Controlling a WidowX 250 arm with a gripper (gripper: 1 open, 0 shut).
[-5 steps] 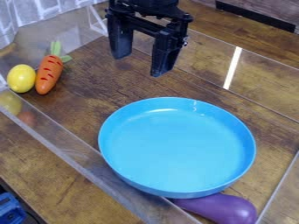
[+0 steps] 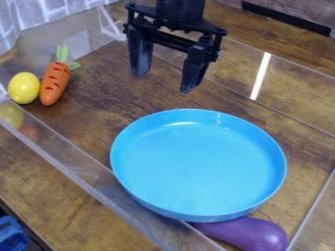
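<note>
The black gripper (image 2: 167,67) hangs over the back middle of the wooden surface, open, with nothing between its fingers. Below it in the view lies a round blue plate (image 2: 198,162). At the left a carrot (image 2: 55,82) with a green top lies beside a yellow lemon-like item (image 2: 23,87). A purple eggplant (image 2: 248,231) sits at the front right, partly behind the plate's near edge.
A clear low wall (image 2: 67,163) runs along the left and front. Bare wood (image 2: 112,113) lies between the carrot and the plate, and to the right. A blue object (image 2: 8,234) shows at the lower left corner.
Over the last second the gripper has shifted slightly and turned, its fingers now spread a little differently across the view. The plate, carrot, yellow item and eggplant are unmoved.
</note>
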